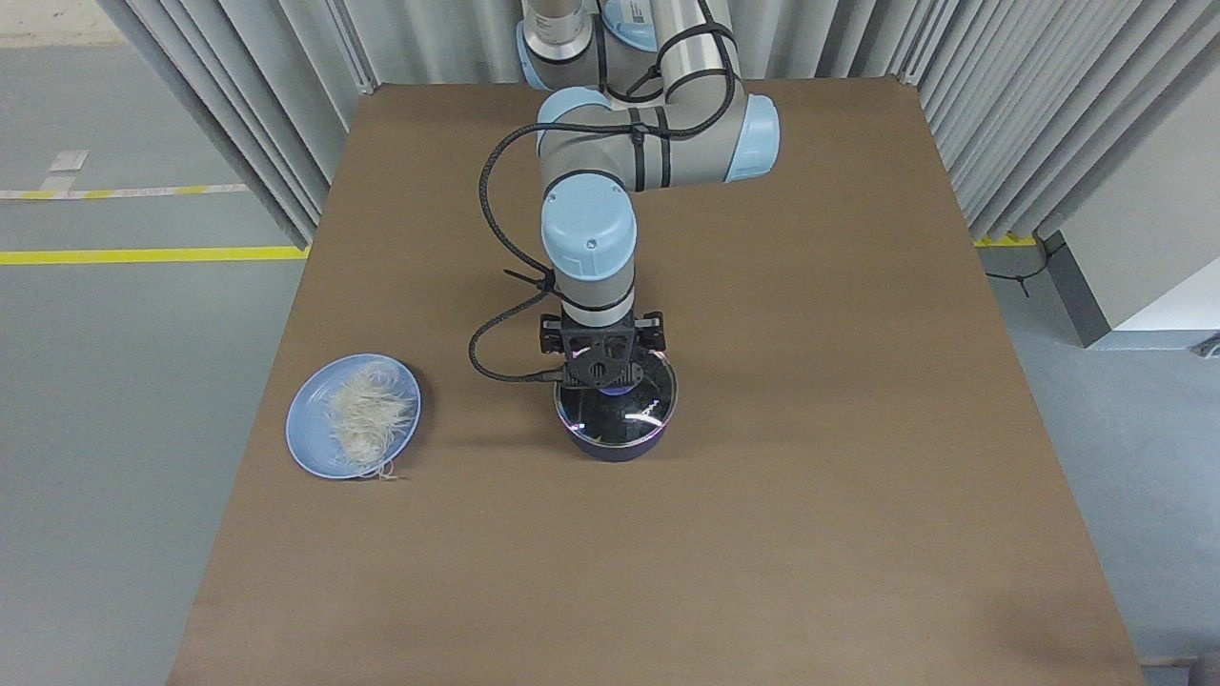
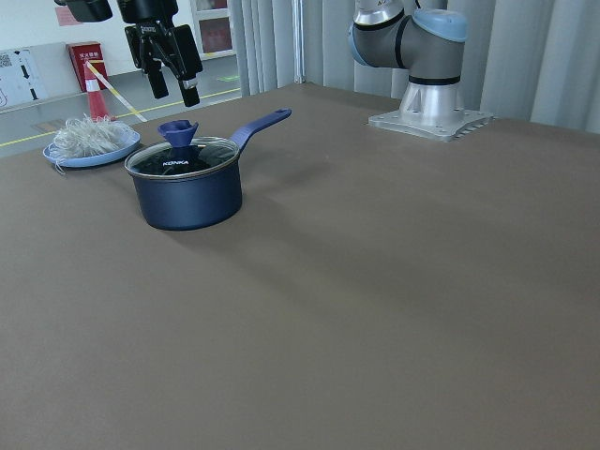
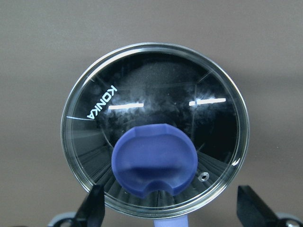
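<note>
A dark blue saucepan [image 2: 187, 202] with a glass lid [image 3: 156, 85] stands on the brown table [image 1: 801, 514]. The lid has a blue knob [image 3: 154, 158], and the pan's handle [image 2: 262, 125] points toward the arm's base. My gripper [image 2: 173, 94] hangs open above the lid, pointing down, with nothing between its fingers. In the wrist view its two fingertips sit at the lower left and right, on either side of the pan's lower part. In the front view the gripper hides part of the lid and knob.
A light blue plate [image 1: 315, 429] holding white noodles [image 1: 372, 412] lies to the pan's left in the front view. The table is otherwise clear around them, with curtains behind it.
</note>
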